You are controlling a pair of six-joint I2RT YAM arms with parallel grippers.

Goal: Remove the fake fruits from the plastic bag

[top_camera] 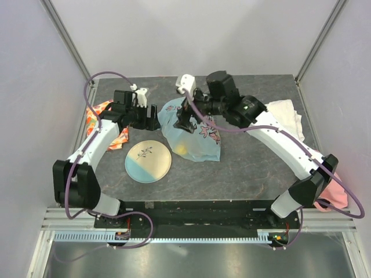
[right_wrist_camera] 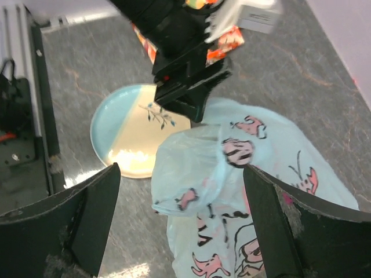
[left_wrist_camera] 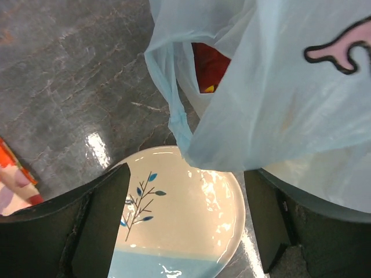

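The light blue plastic bag lies in the middle of the table; in the left wrist view its open mouth shows something red and yellow inside. My left gripper is at the bag's left edge, part open, its fingers either side of a flap of the bag in the left wrist view. My right gripper hovers over the bag's upper part, open, with the printed plastic below it in the right wrist view.
A plate lies front-left of the bag. An orange printed cloth is at the left, a white cloth at the back right. The table's front middle is clear.
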